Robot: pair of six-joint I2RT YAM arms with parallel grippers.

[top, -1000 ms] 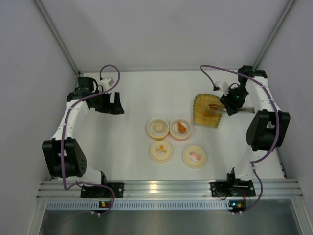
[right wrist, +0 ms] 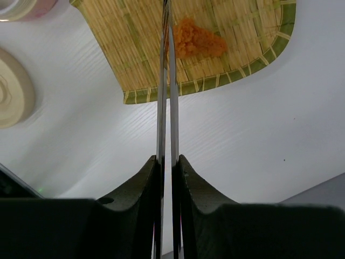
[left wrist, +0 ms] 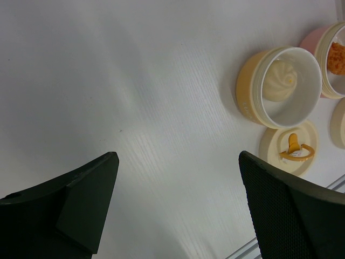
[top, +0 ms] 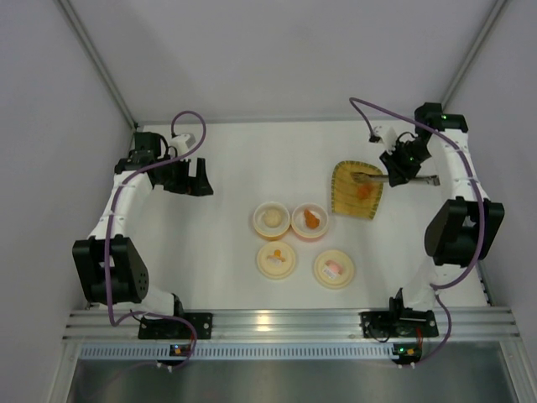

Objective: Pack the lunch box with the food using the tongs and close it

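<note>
My right gripper is shut on metal tongs (right wrist: pixel 160 118), held over a bamboo mat (right wrist: pixel 121 59) with an orange crumbly food pile (right wrist: pixel 199 40) beside the tong tips. My left gripper hangs open at the left, empty. In the middle sit a yellow container (left wrist: pixel 248 86) with cream-coloured food (top: pixel 272 217) and a pink container (top: pixel 302 233) with orange food (top: pixel 311 220). Two round lids (top: pixel 265 269) (top: pixel 334 279) lie in front of them.
Bare white table fills the left and back middle. A metal rail (top: pixel 252 316) runs along the front edge, and grey walls close in the sides and back.
My right arm has shifted up and slightly right in the top view since about a second ago, the tongs moving with it over the mat. The left arm is still.
</note>
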